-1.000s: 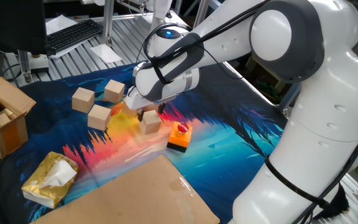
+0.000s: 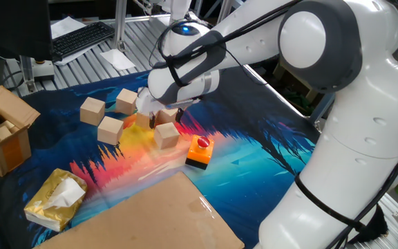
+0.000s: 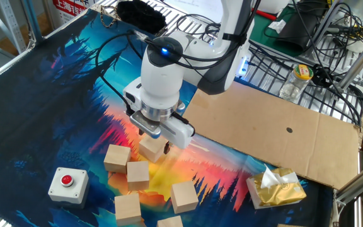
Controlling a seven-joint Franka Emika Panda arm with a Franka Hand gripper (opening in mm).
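Several plain wooden cubes lie loose on the colourful cloth. The front cube (image 2: 166, 135) is close below my gripper (image 2: 166, 120) in the first exterior view. In the second exterior view, my gripper (image 3: 154, 140) is over that same cube (image 3: 151, 150), its dark fingertips (image 3: 167, 149) apart on either side of it. The fingers stand open; whether either finger touches the wood cannot be told. Other cubes (image 2: 110, 130) lie to the left, and another cube (image 3: 117, 157) sits close beside the front one. My hand partly covers the cubes behind it.
An orange-based red button (image 2: 200, 151) stands right of the cubes, and a white-based button (image 3: 68, 186) lies beyond them. A gold tissue pack (image 2: 57, 199), a carton of blocks (image 2: 9, 142) and a flat cardboard sheet (image 2: 144, 218) border the cloth.
My gripper has shifted slightly up and back from the front cube, uncovering more of the cubes behind it. The cubes themselves look unmoved.
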